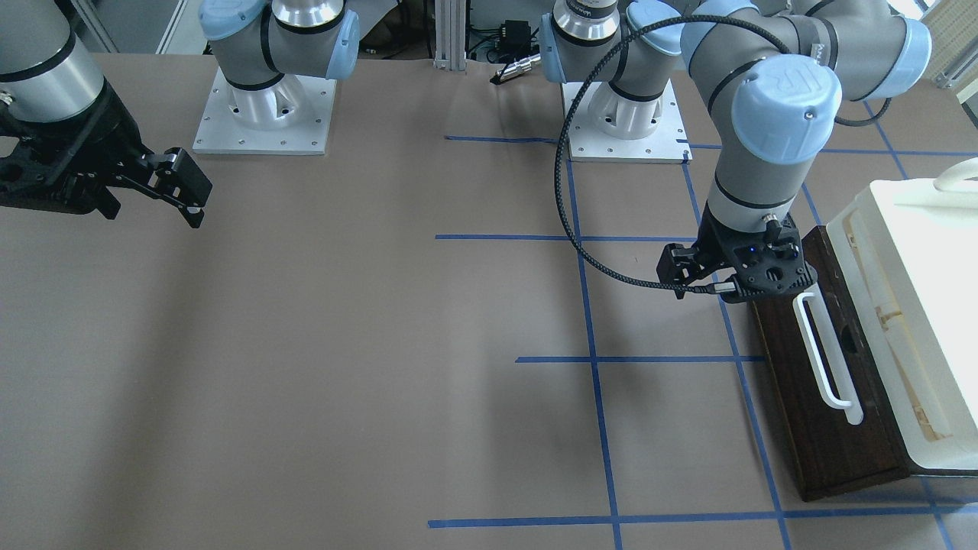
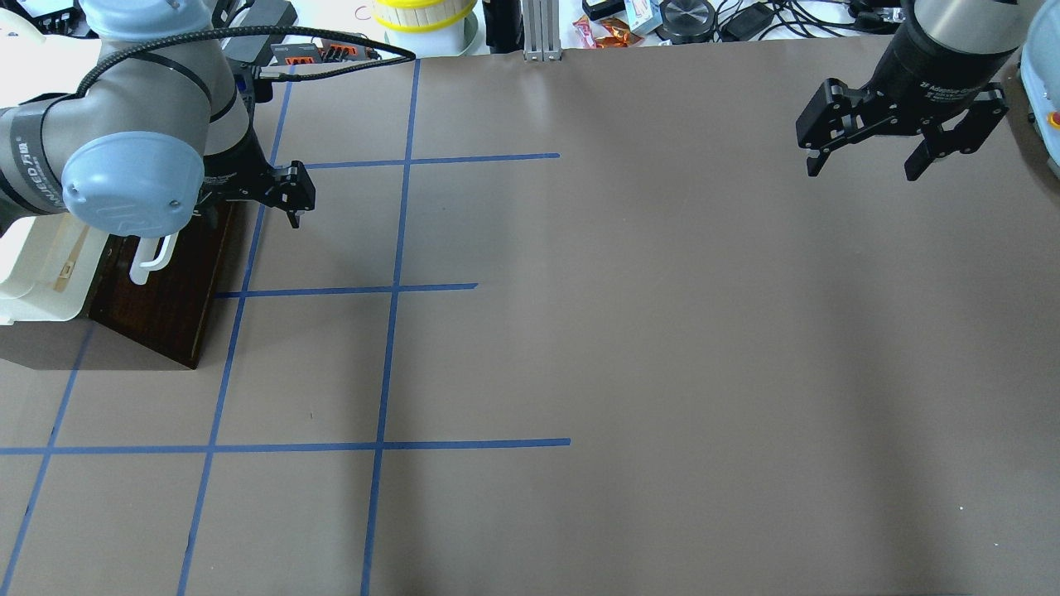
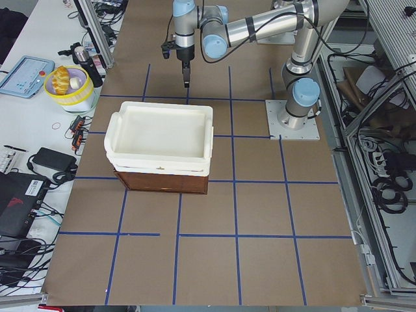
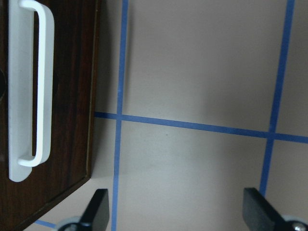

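Note:
A dark wooden cabinet [image 1: 788,357] with a white bar handle [image 1: 816,339] on its front stands at the right of the front view, a white tray [image 3: 159,136] on its top. My gripper hangs over the floor just in front of the drawer face, with the handle at the left of the wrist view. Its fingertips are wide apart at the bottom corners of that view, with nothing between them.
A second black gripper [image 2: 864,159] on another arm hangs at the other side. The taped floor [image 2: 596,348] between them is clear. A cluttered side table [image 3: 26,117] lines the edge.

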